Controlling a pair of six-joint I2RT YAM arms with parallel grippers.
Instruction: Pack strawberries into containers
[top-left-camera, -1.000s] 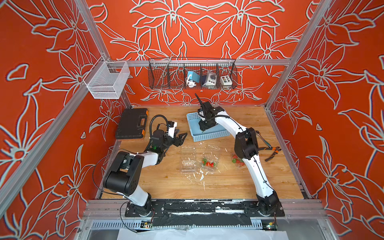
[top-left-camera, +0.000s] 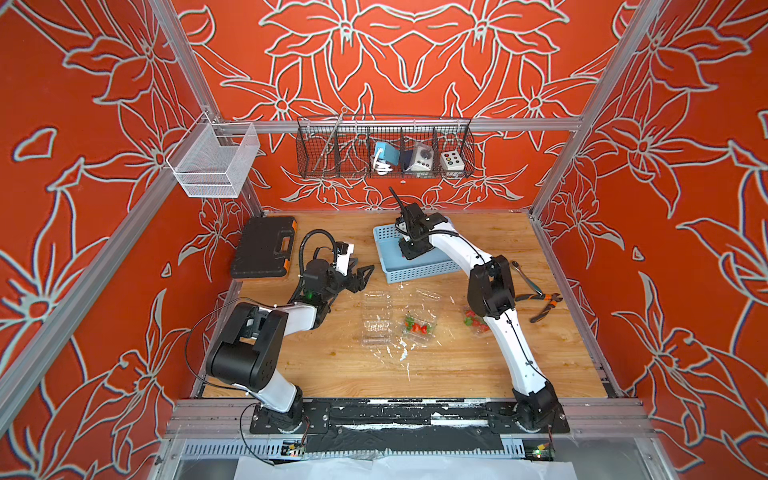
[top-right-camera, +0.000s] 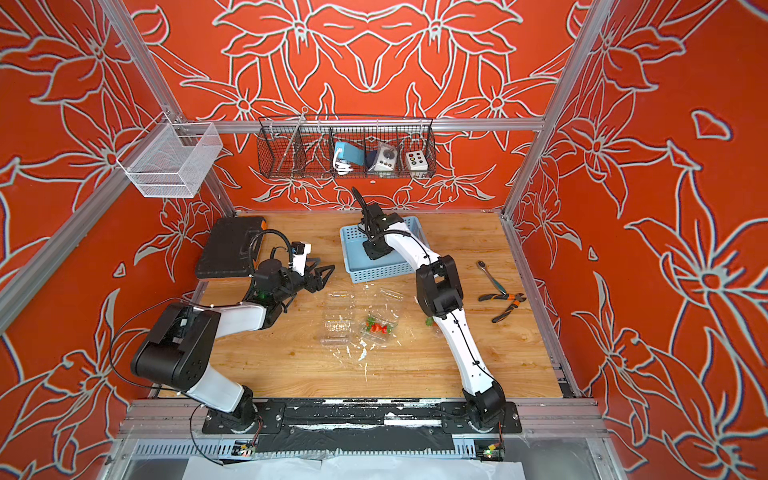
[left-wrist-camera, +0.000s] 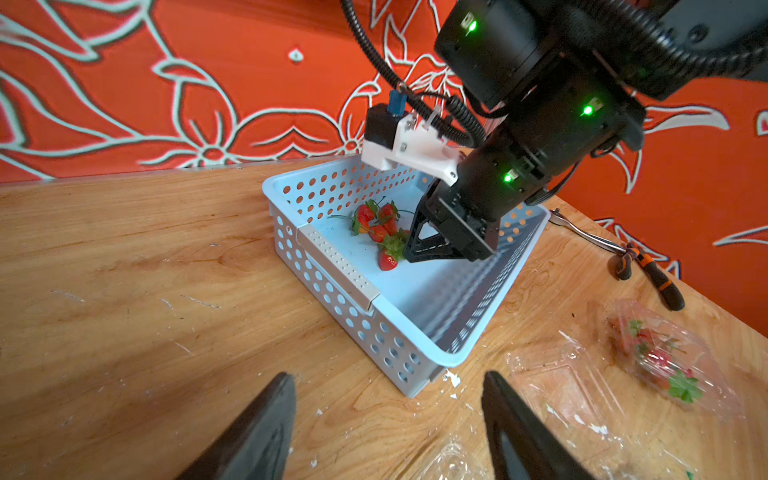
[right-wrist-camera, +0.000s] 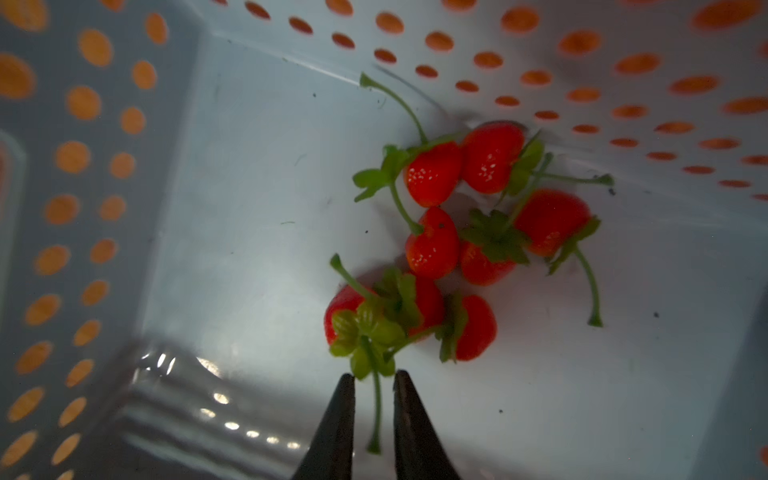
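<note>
Several red strawberries (right-wrist-camera: 432, 242) with green stems lie in a cluster on the floor of the blue basket (left-wrist-camera: 336, 268). Inside the basket, my right gripper points down at the nearest strawberry (right-wrist-camera: 344, 308); its fingers are a little apart, and a green stem shows in the gap, not visibly pinched. Over the table left of the containers, my left gripper is partly open and empty. A clear container (top-left-camera: 417, 326) has some strawberries in it. Left of it lies an empty clear container (top-left-camera: 377, 329). A clear container with strawberries (left-wrist-camera: 664, 360) is on the right.
The right arm spans the basket's right side and passes over the right container. Pliers (top-left-camera: 540, 304) and another tool (top-left-camera: 525, 277) lie at the right. A black case (top-left-camera: 262, 246) is at the back left. Front-centre table is free.
The left arm and containers look unchanged.
</note>
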